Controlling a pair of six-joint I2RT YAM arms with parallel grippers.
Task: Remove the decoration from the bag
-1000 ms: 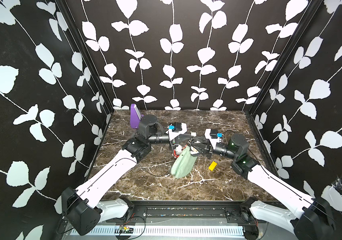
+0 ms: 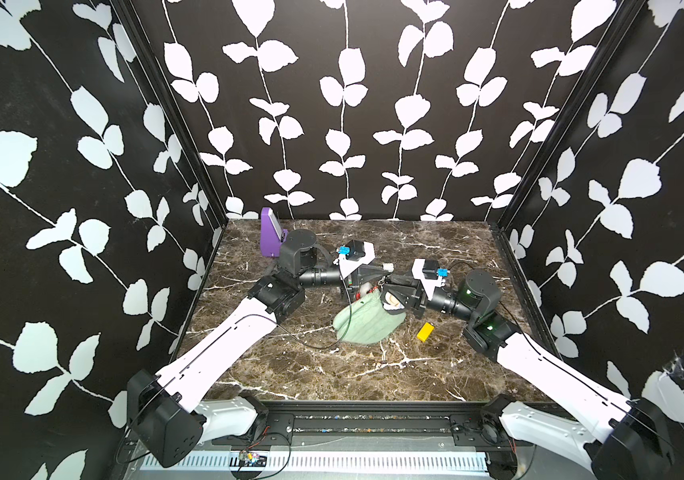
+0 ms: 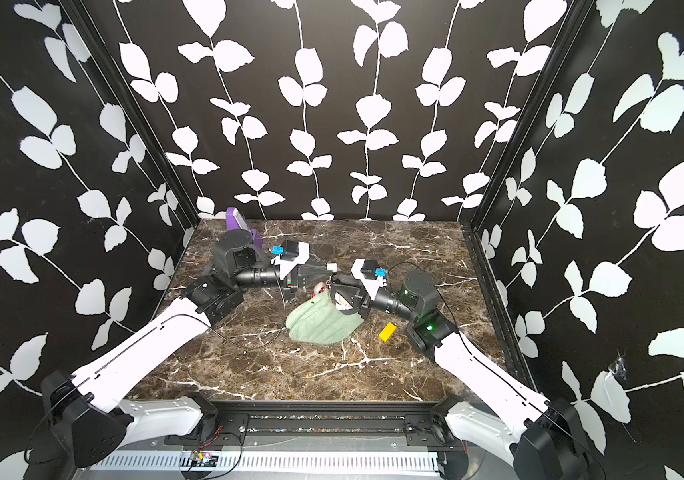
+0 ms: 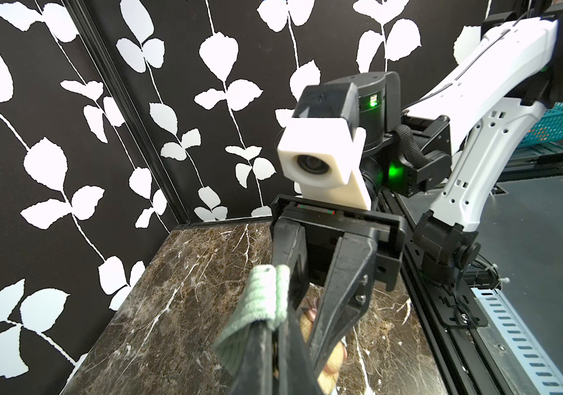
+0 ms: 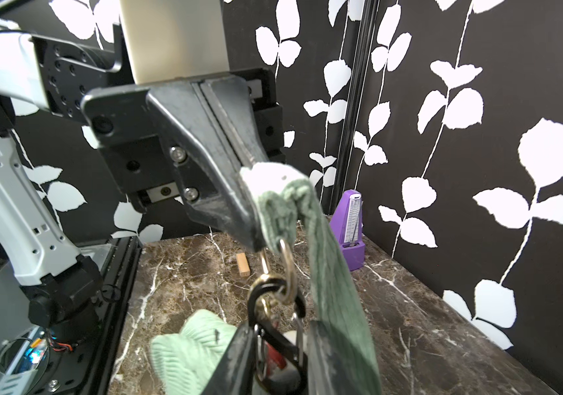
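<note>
The green bag [image 2: 365, 324] hangs between my grippers at mid table, its strap [image 5: 340, 296] looped over my left gripper, which is shut on that fabric near its tips. A metal hook [image 5: 288, 276] with a black carabiner [image 5: 265, 286] hangs from the strap end below the left fingers. My right gripper is around the carabiner at the bottom of its wrist view; whether it grips it is unclear. The decoration, with red and white parts [image 2: 364, 289], is partly hidden behind the grippers.
A purple metronome [image 5: 347, 230] stands at the back left. A yellow block [image 2: 425, 331] lies right of the bag, and a wooden block [image 5: 242, 263] shows in the right wrist view. The table around them is mostly clear.
The bag's lower part has swung and spread to the left, now covering more of the decoration. Both arms have moved only slightly.
</note>
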